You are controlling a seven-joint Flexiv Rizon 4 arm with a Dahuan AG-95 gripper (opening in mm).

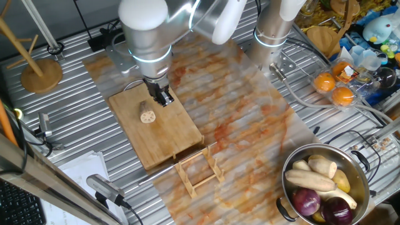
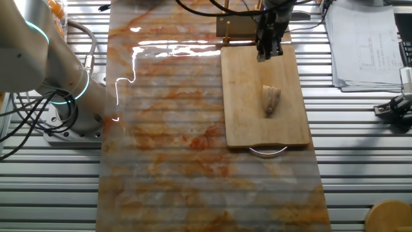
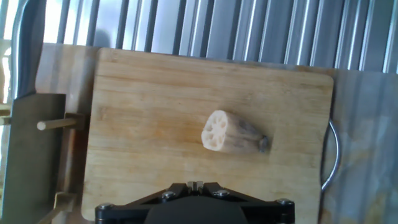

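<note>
A cut piece of lotus root [image 3: 233,133] lies on its side on the wooden cutting board [image 3: 143,99], its holed face toward the knife side in the wrist view. Above the board hangs my gripper [image 1: 165,101], apart from the root and off to one side of it. Its fingertips meet at the bottom of the wrist view, so the gripper looks shut, with nothing visible between them. In exterior view 2 the gripper [image 2: 269,55] appears over the board's upper part, and the lotus root [image 2: 271,98] rests below it in that picture.
Beside the board, a knife [image 3: 31,149] sits in a wooden rack [image 1: 200,178]. A steel pot [image 1: 359,187] of vegetables stands at the lower right of exterior view 1. Oranges [image 1: 342,95] in clear packaging lie farther back. Much of the marbled mat [image 2: 174,148] is bare.
</note>
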